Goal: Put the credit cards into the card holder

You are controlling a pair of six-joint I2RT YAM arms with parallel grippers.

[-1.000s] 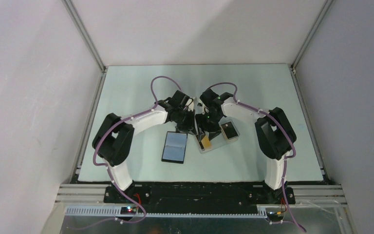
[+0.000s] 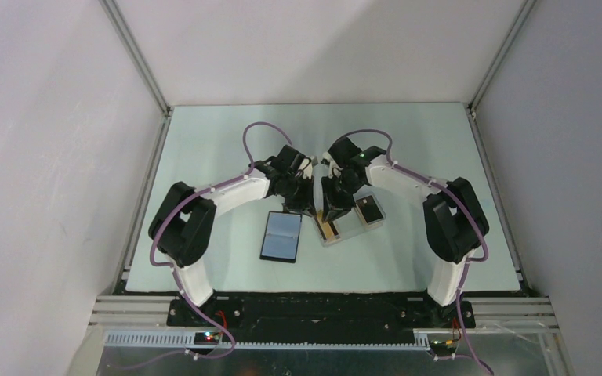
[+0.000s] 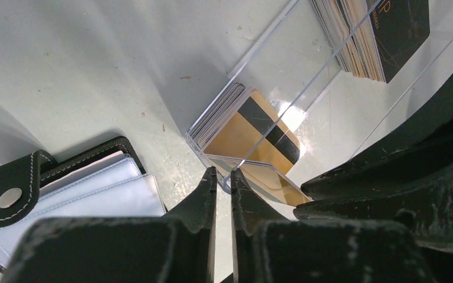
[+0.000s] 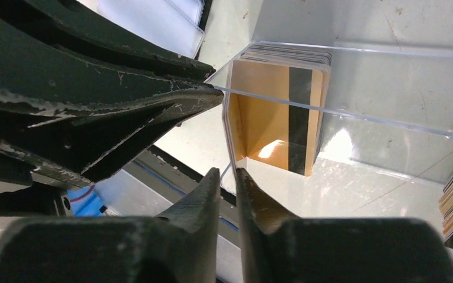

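Observation:
The clear tray [image 3: 309,94] holds a stack of gold cards [image 3: 252,127] with a black stripe. My left gripper is shut on the tray's near corner wall. At the tray's end, one gold card [image 4: 234,121] stands tilted up from the stack. My right gripper has its fingertips close together at that card's lower edge. A narrow gap shows between them, and whether they grip the card is unclear. To the left lies the open card holder [image 2: 281,236], with white sleeves and a black snap strap [image 3: 19,191].
A second stack, of black-faced cards [image 2: 369,209], sits at the tray's right end. Both grippers are close to each other over the tray's left end. Most of the white table [image 2: 204,133] behind and to the sides is bare.
My right gripper has shifted slightly over the tray's left end, its fingers closer together. The stripe on the gold stack now shows on the right side. The left arm, tray and holder look unmoved.

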